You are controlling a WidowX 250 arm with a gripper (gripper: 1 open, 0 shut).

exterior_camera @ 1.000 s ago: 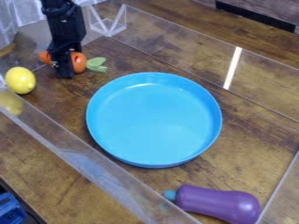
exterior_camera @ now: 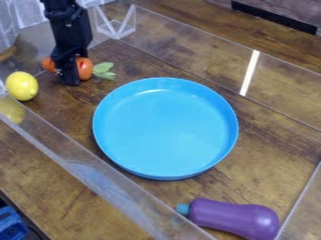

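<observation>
My black gripper [exterior_camera: 73,67] reaches down at the upper left, shut on an orange object with green leaves [exterior_camera: 104,70], which looks like a toy carrot lying on the wooden surface. Its fingers partly hide the orange body [exterior_camera: 84,67]. Right and below of it is a round blue plate [exterior_camera: 164,128] with nothing on it.
A yellow lemon-like object [exterior_camera: 22,85] sits left of the gripper. A purple eggplant-like toy [exterior_camera: 236,218] lies at the lower right. Clear walls edge the work area, and bare wood surrounds the plate.
</observation>
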